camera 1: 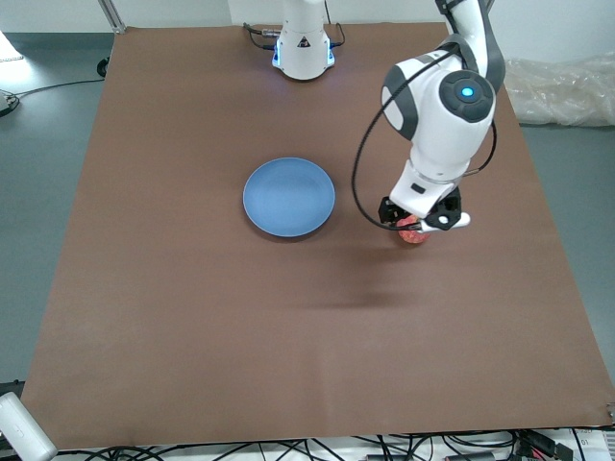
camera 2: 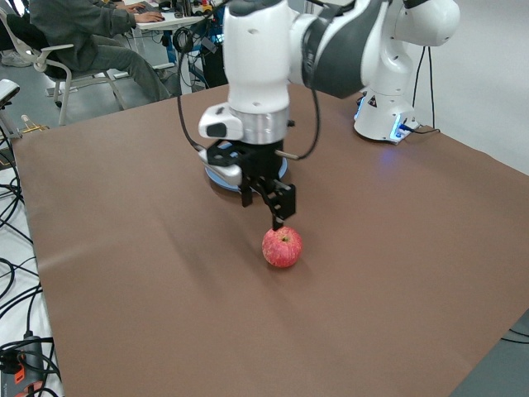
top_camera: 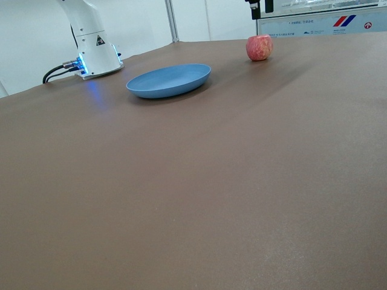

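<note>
A red apple (camera 2: 282, 247) stands on the brown table, mostly hidden under the arm in the left view and fully visible in the top view (top_camera: 259, 48). Just above it hangs my black gripper (camera 2: 263, 212), its fingers pointing down; in the top view (top_camera: 261, 8) only their lower ends show at the frame's top, apart from one another and clear of the apple, so it is open. A blue plate (camera 1: 288, 197) (top_camera: 168, 80) lies on the table beside the apple, empty, partly hidden behind the gripper in the right view.
My white robot base (camera 1: 304, 48) with cables stands at the back of the table (camera 1: 240, 327). Cables and equipment lie along one edge outside the table. The rest of the tabletop is clear.
</note>
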